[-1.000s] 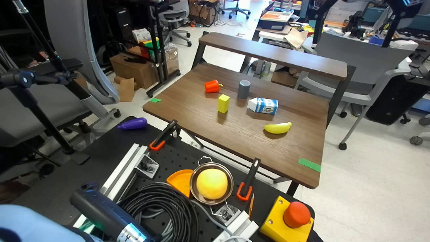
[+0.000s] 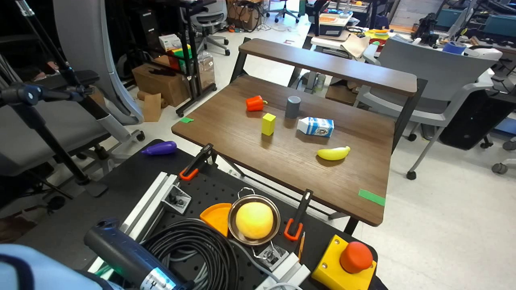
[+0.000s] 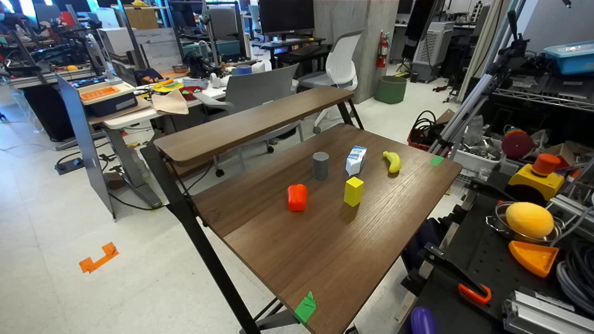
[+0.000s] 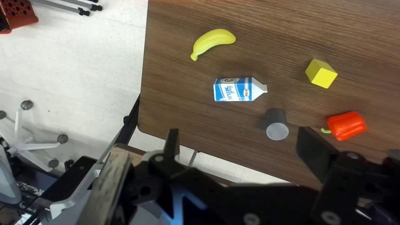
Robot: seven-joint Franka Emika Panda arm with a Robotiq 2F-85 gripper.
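Note:
In the wrist view my gripper stands open above the far part of the brown table, its two black fingers wide apart and nothing held. Below it on the tabletop lie a milk carton [image 4: 234,90] on its side, an upright grey cylinder [image 4: 277,125], a yellow block [image 4: 321,73], a red pepper [image 4: 346,125] and a yellow banana [image 4: 212,40]. The same things show in exterior view 1, with the carton [image 2: 317,126] between the cylinder [image 2: 292,106] and the banana [image 2: 333,153]. Neither exterior view shows the gripper.
A raised shelf [image 2: 333,63] runs along the table's far edge. On the black bench, a pot [image 2: 275,222] holds a yellow round object [image 2: 254,220]; an orange wedge-shaped piece [image 2: 216,216], a purple eggplant [image 2: 159,148] and a red stop button [image 2: 356,256] lie nearby. The raised shelf is clear.
The blue arm part at bottom left has shifted slightly. The table objects have not moved.

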